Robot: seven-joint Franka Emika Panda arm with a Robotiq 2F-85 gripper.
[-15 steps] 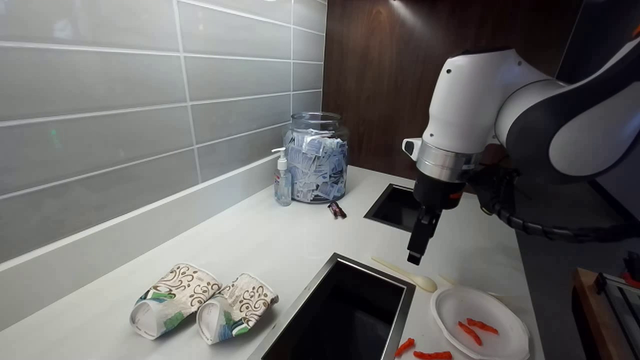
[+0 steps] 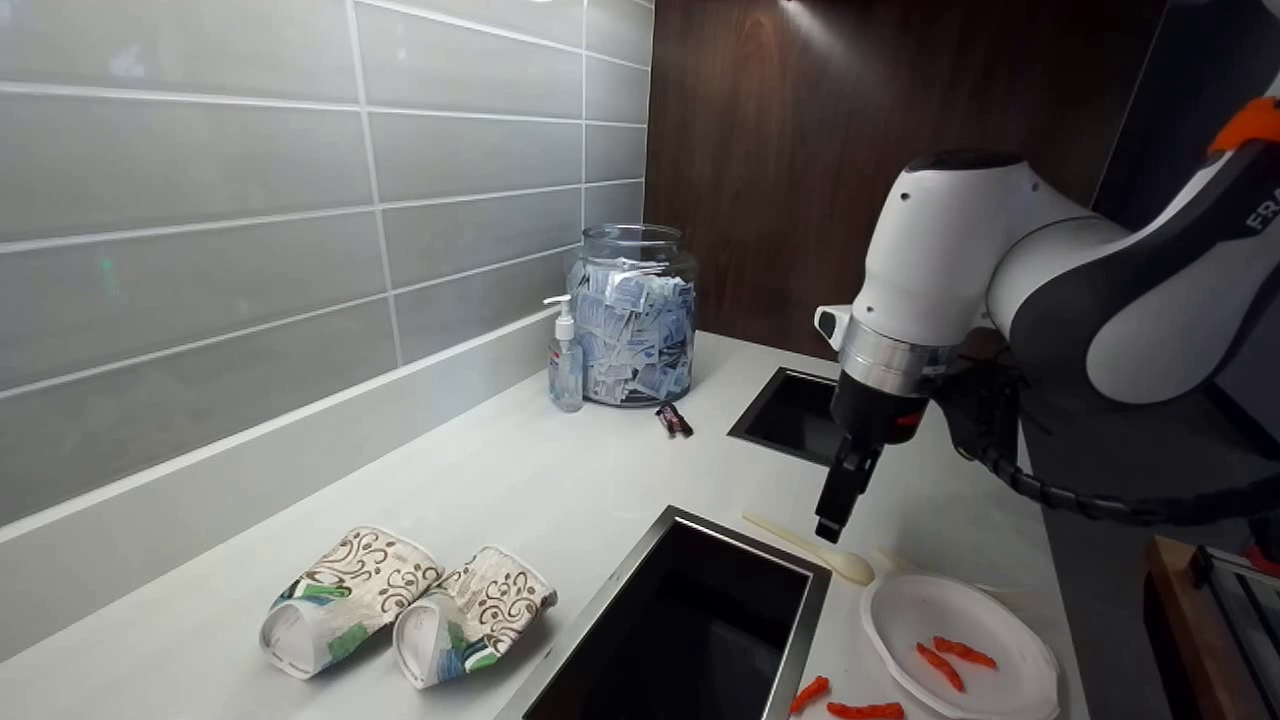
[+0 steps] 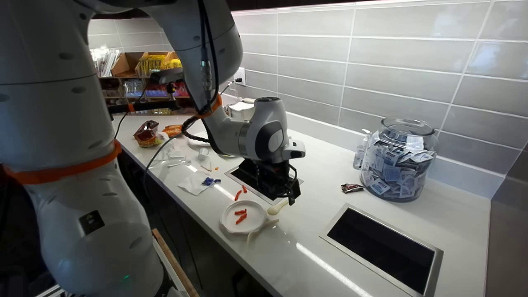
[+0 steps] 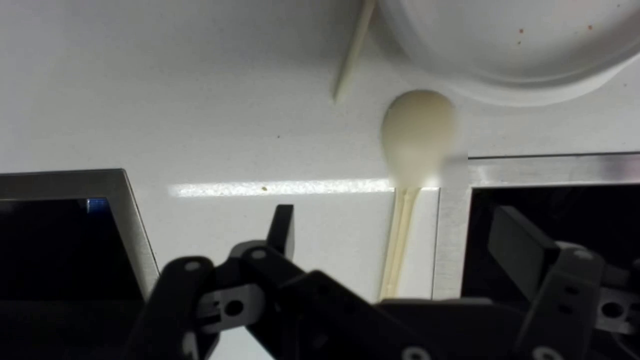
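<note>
A pale cream spoon (image 4: 419,127) lies flat on the counter; in the wrist view its handle runs down between my two spread fingers, touching neither as far as shows. Above it hangs my open gripper (image 2: 830,528), empty, at the spoon's handle side in exterior view 1. One finger (image 4: 282,231) shows left of the handle, the other over the dark inset at right. Beside the spoon's bowl is a white plate (image 3: 226,223) bearing orange-red strips (image 3: 241,218). A thin pale stick (image 4: 355,51) reaches out from by the plate's rim. The handle's far end is hidden under the gripper in the wrist view.
Metal-framed dark insets (image 2: 684,624) flank the spoon. More orange-red strips (image 2: 864,710) lie off the plate. Two crumpled patterned cups (image 2: 354,594), a wrapped candy (image 2: 674,420), a pump bottle (image 2: 565,366) and a large glass jar of packets (image 2: 636,330) stand farther off.
The arm has tilted and come slightly lower in exterior view 1, with the gripper nearer the counter. The spoon, plate and strips lie where they were.
</note>
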